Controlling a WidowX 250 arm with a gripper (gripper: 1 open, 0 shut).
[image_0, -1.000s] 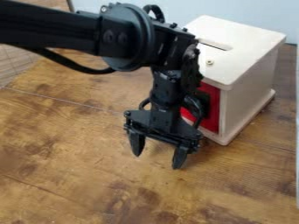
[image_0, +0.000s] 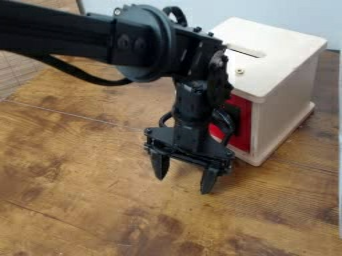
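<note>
My black arm reaches in from the top left, and its gripper (image_0: 185, 175) points down over the wooden floor, open, with nothing between its two fingers. Right behind it stands a pale wooden box (image_0: 285, 95) with a slot and a small knob. A red panel (image_0: 243, 128) on its front is partly hidden by the arm and gripper.
The wooden surface (image_0: 94, 200) is clear in front and to the left. A white wall (image_0: 301, 20) lies behind the box, and wooden boards (image_0: 16, 70) show at the far left.
The gripper has shifted very slightly to the right. The box has not moved.
</note>
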